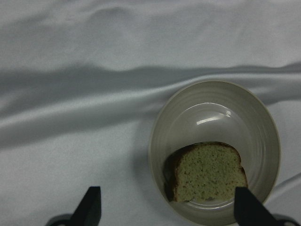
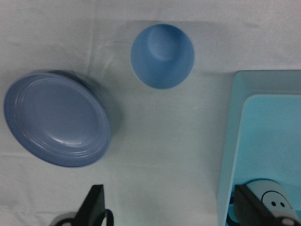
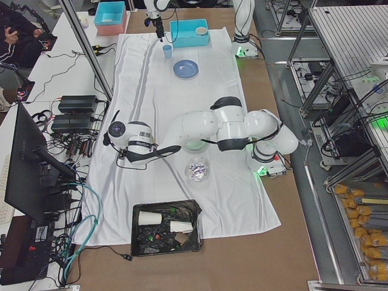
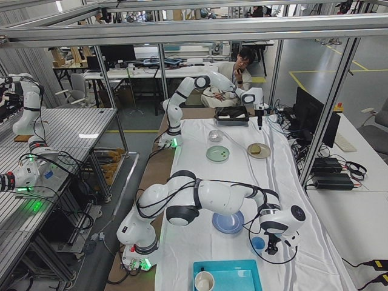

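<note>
A slice of bread lies in a beige dish on the white cloth. My left gripper hangs over that dish, open, with nothing between its fingers. A blue plate and a blue cup stand below my right gripper, which is also open and empty, beside a turquoise bin. A white smiley mug sits in that bin.
A green plate and a silvery crumpled item lie on the cloth. A black tray is at the far end. A monitor and cables line one side.
</note>
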